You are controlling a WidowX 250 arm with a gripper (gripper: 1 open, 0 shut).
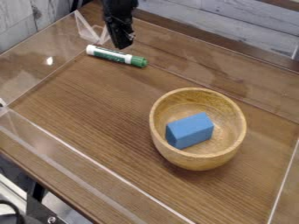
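Observation:
A white and green cylindrical tube (pixel 115 56) lies on the wooden table (pixel 82 131) near the upper left. Just above it is my dark gripper (pixel 121 40), apart from the tube and reaching in from the top edge. Its fingers are small and dark here; I cannot tell how far apart they stand. A wooden bowl (pixel 219 153) at the right holds a blue block (pixel 190 129).
The middle and lower left of the table are clear. The table's left edge runs along the side, and a raised edge or wall borders the back right.

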